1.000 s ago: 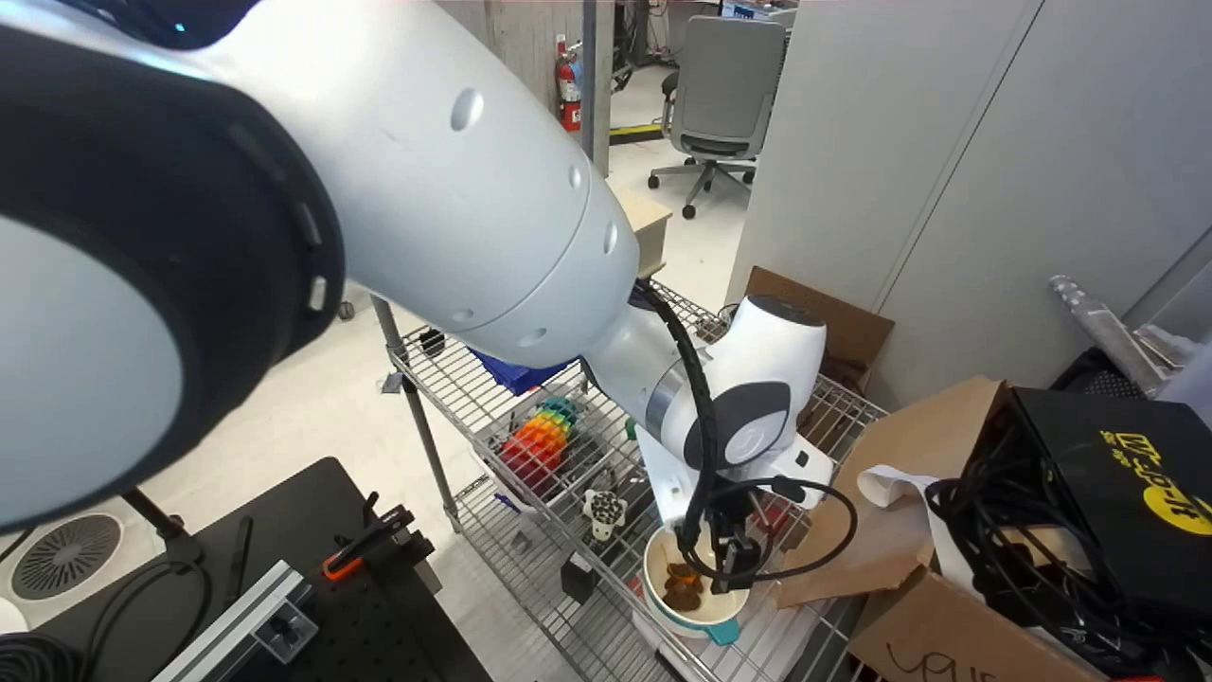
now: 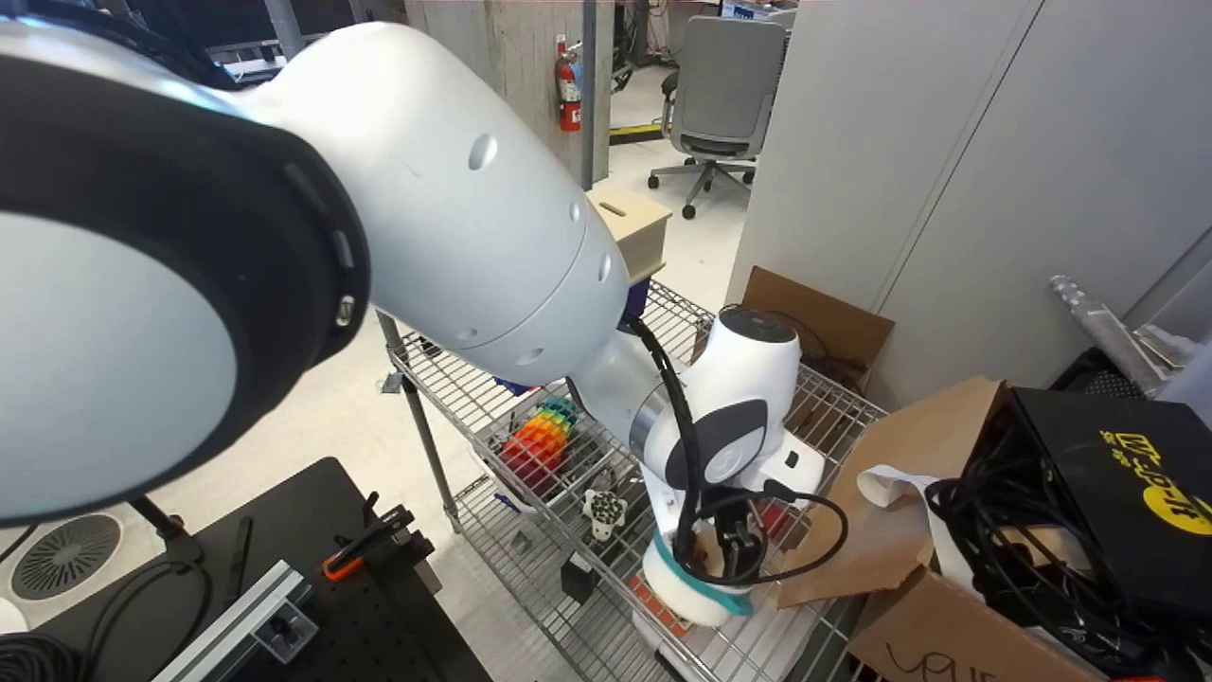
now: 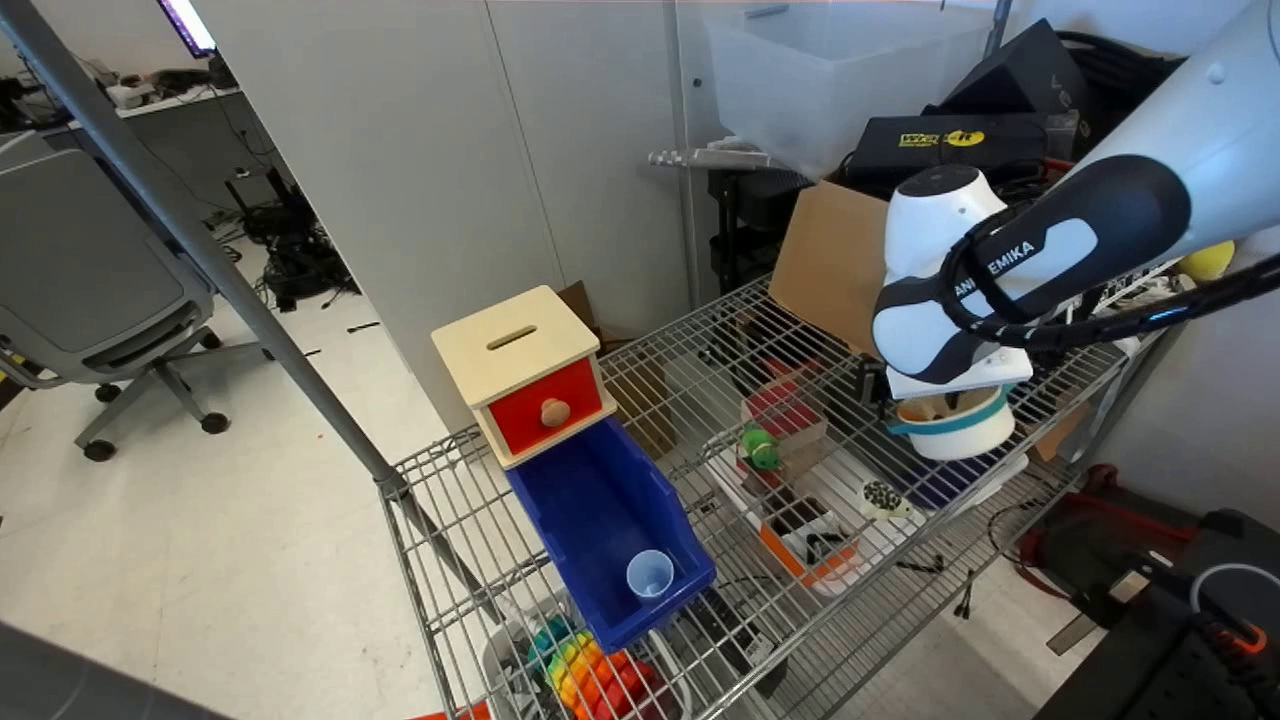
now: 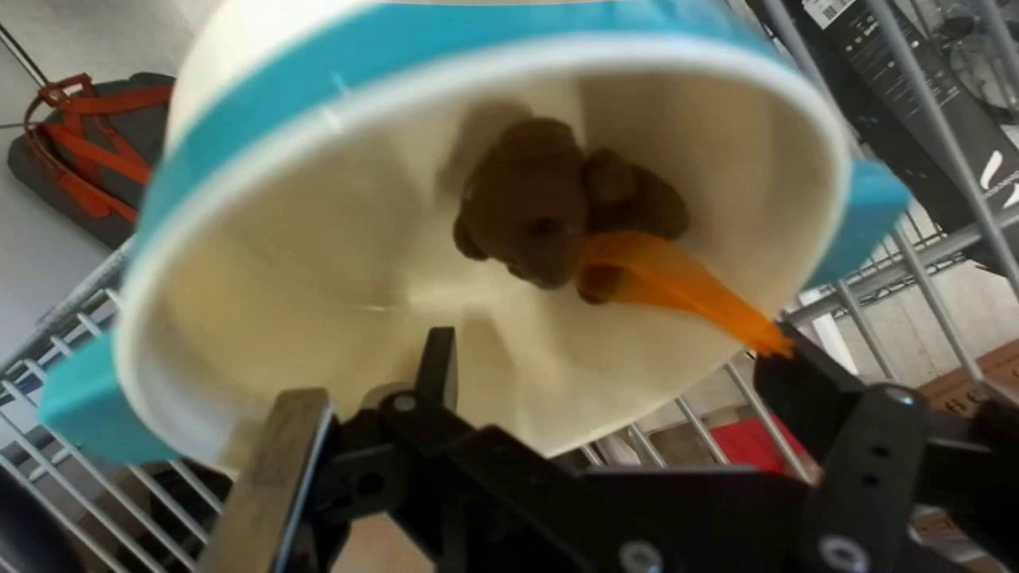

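Note:
A white pot [image 2: 685,593] with a teal band and handles is tilted on the wire shelf's near part, its mouth turned toward the gripper. Looking into the pot [image 4: 363,258] from the wrist, I see a brown toy bear [image 4: 535,205] with an orange ribbon [image 4: 673,277] lying inside. My gripper is at the rim, its fingers wide apart. The left finger [image 4: 439,368] overlaps the pot's interior; the right one is by the rim, where the ribbon's end meets its tip. Whether either finger touches the pot, I cannot tell. From outside, the arm and cables partly cover the gripper [image 2: 739,546].
On the wire shelf stand a blue bin [image 3: 588,516] with a pale cup [image 3: 649,575], a wooden box with a red drawer [image 3: 546,408] and a small spotted toy [image 3: 884,500]. An open cardboard box [image 2: 909,455] crowds the pot's right side.
The hand has shifted slightly left and down.

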